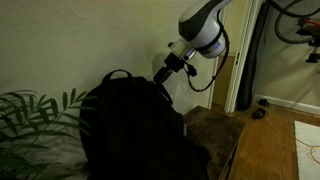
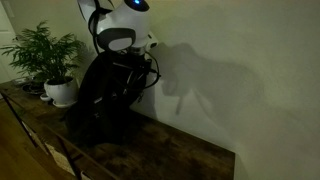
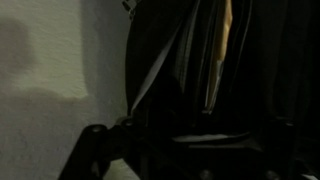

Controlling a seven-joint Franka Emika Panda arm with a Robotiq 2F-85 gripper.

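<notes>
A black bag, seemingly a backpack, stands against the wall with its top loop upright. At the upper right of the bag, my gripper points down, touching or just above it; exterior view 1 cannot settle which. In exterior view 2 the bag is a dark shape below the arm. From the wrist, dark folds of the bag fill the middle, with a tan strip between them. My fingers stand apart at the bottom, open, with nothing clearly held. Darkness hides the contact.
A potted plant in a white pot stands beside the bag on a dark wooden bench. The wall is close behind. The bench is bare on the bag's other side.
</notes>
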